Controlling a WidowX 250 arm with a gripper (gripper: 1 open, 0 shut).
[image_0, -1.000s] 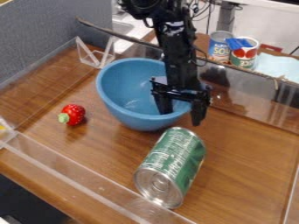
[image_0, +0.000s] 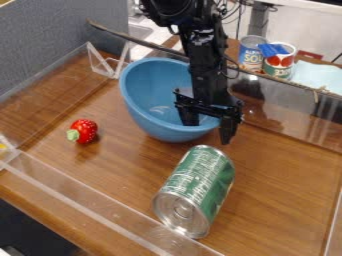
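Observation:
My black gripper (image_0: 207, 110) hangs over the right part of a blue bowl (image_0: 143, 95), its fingers down at the rim; whether anything is between them is hard to tell. A large green and silver can (image_0: 194, 192) lies on its side on the wooden table in front. A small red strawberry with a green top (image_0: 83, 131) sits to the left of the bowl.
Behind a clear barrier at the back right stand two cans (image_0: 278, 64) near a pale cloth (image_0: 318, 77). The wooden table (image_0: 281, 175) is clear at right. A clear plastic bracket stands behind the bowl at left.
My gripper has shifted very slightly around the bowl's right rim; the bowl has shifted slightly right and back, while the can and strawberry look essentially unmoved.

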